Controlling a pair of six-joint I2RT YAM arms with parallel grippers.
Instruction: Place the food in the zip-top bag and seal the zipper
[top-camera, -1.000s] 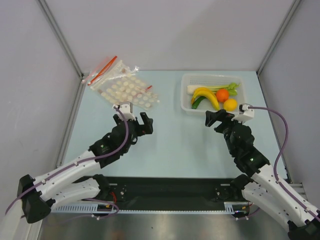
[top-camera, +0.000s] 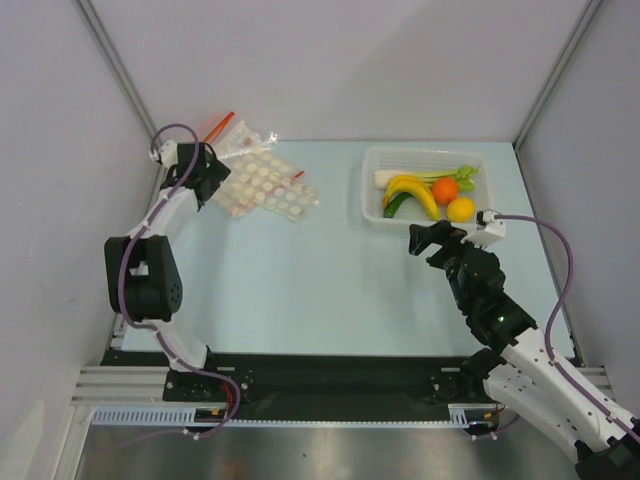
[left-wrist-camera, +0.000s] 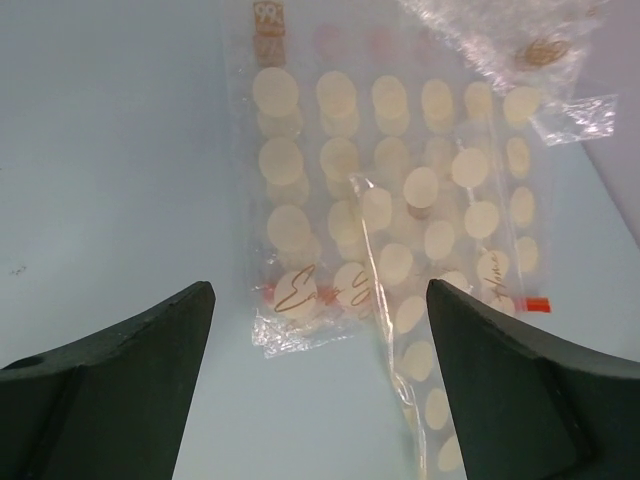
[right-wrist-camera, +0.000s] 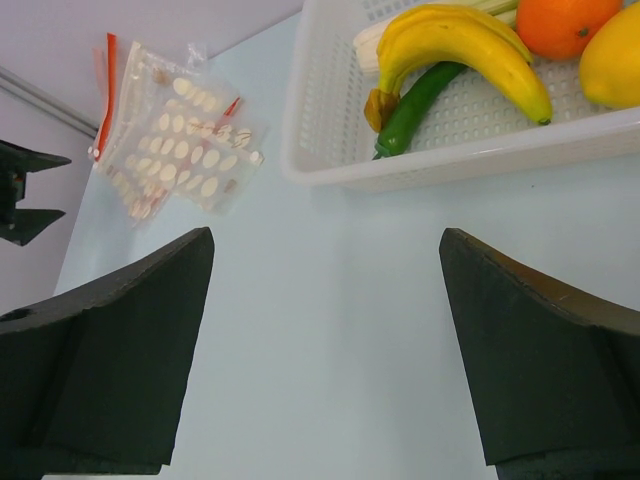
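Note:
At the table's far left corner lie overlapping clear zip top bags (top-camera: 262, 182) printed with pale dots, one with a red zipper strip (right-wrist-camera: 107, 95). My left gripper (top-camera: 217, 172) hovers over their left part, open and empty; in its wrist view the dotted bags (left-wrist-camera: 400, 200) lie beyond the fingers (left-wrist-camera: 150, 370). In a white basket (top-camera: 375, 205) at the back right sit bananas (top-camera: 415, 192), a green pepper (top-camera: 396, 205), an orange (top-camera: 444, 190), a lemon (top-camera: 460, 209) and a leafy stalk (top-camera: 462, 175). My right gripper (top-camera: 420, 243) stands open just in front of the basket, holding nothing.
Bare pale blue table (top-camera: 300, 290) fills the middle and front. Walls rise close on the left, back and right. The bags reach the back left edge, and part of them is hidden behind the left arm in the top view.
The left gripper has swung from the open table left of centre, back and to the left, over the bags. Bags, basket and food have stayed put, and the right arm is nearly still.

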